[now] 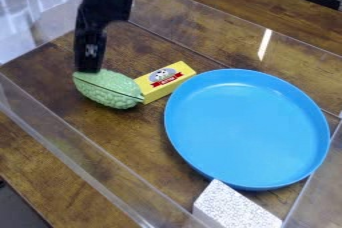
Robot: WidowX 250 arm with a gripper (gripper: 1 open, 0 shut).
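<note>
My dark gripper (107,52) hangs at the upper left, its fingers blurred and in shadow, the left one reaching down just over a green textured oblong object (107,89) on the wooden table. Whether it is open is hard to tell. Right of the green object lies a yellow box (164,82) with a printed label. A large blue plate (246,127) fills the right side.
A white speckled block (235,207) sits at the bottom edge. Transparent walls border the wooden surface (80,157). The back right of the table is otherwise clear.
</note>
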